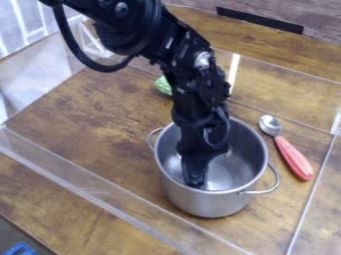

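Note:
A steel pot with two side handles stands on the wooden table at the lower middle. My black arm comes down from the upper left, and its gripper reaches inside the pot. The fingertips are low in the pot, dark and partly hidden, so their opening and anything between them is unclear.
A spoon with a red handle lies to the right of the pot. A green, patterned object lies behind the arm. The table's left part is clear. A blue object shows at the lower left corner.

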